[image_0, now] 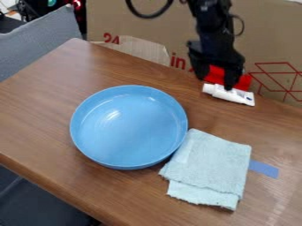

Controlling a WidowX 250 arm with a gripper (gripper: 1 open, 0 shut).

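My black gripper (217, 76) is low at the back right, over a red object (243, 81) and just behind a white tube (227, 94) lying on the table. It is open; its fingertips are partly lost against the red object, so contact cannot be seen. A blue plate (129, 126) and a folded pale cloth (207, 168) lie nearer the front.
The wooden table (59, 97) is bare at the left. A cardboard board (141, 40) stands along the back edge. A strip of blue tape (264, 169) lies right of the cloth.
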